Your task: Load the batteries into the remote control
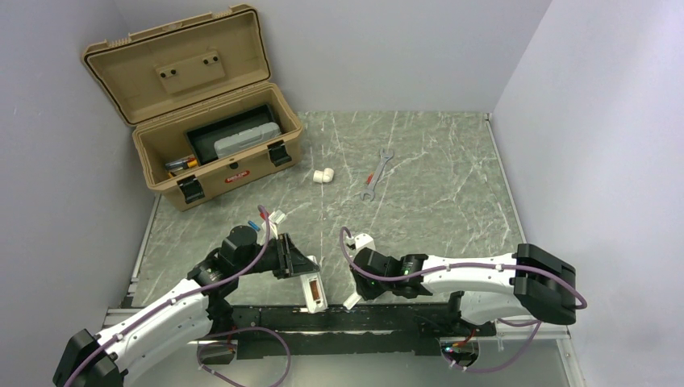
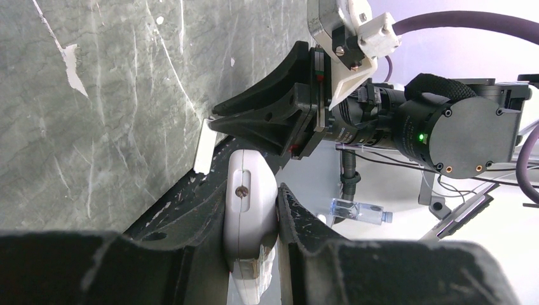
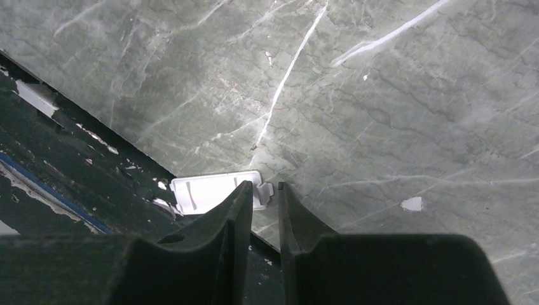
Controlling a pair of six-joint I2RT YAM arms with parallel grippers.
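My left gripper [image 1: 310,264] is shut on the white remote control [image 1: 315,292], held out by the table's front edge. Its compartment side, with a brownish recess, faces up in the top view. In the left wrist view the remote [image 2: 252,184] sits between both fingers, one narrow end showing. A white battery cover [image 3: 213,192] lies flat at the table edge. Over its tabbed end, my right gripper is partly open, the small tab appearing between the fingertips; whether they touch it I cannot tell. No loose batteries show beside the remote.
A tan toolbox [image 1: 230,179] stands open at the back left, with a grey case [image 1: 247,139] inside. A white pipe elbow [image 1: 323,175] and a wrench [image 1: 377,175] lie behind the arms. The table's right side is clear.
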